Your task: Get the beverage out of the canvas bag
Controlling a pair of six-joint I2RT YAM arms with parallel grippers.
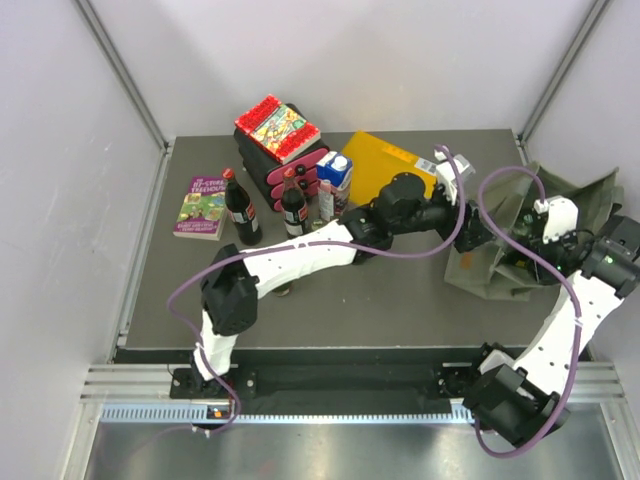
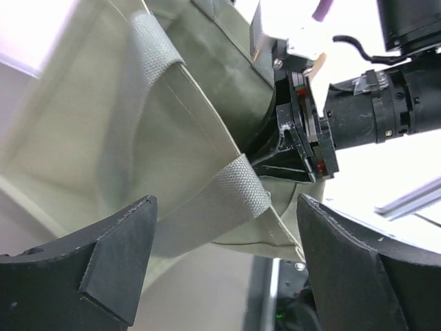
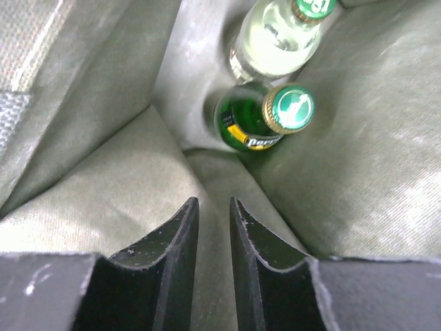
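Observation:
The olive canvas bag (image 1: pixel 575 195) stands at the right end of the table, its mouth held wide. Inside it, in the right wrist view, a green glass bottle (image 3: pixel 238 127) with a green cap leans close beside a clear bottle (image 3: pixel 272 45). My right gripper points into the bag below these bottles, its fingers a small gap apart with nothing between them. At the bag's left side my left gripper is open, and the bag's webbing strap (image 2: pixel 238 186) shows between and beyond its fingers.
Two dark bottles (image 1: pixel 241 208) (image 1: pixel 294 205), a carton (image 1: pixel 334 185) and a yellow folder (image 1: pixel 385 165) stand or lie left of the bag. My left arm hides part of the table. A purple book (image 1: pixel 202 207) lies far left; the front middle is clear.

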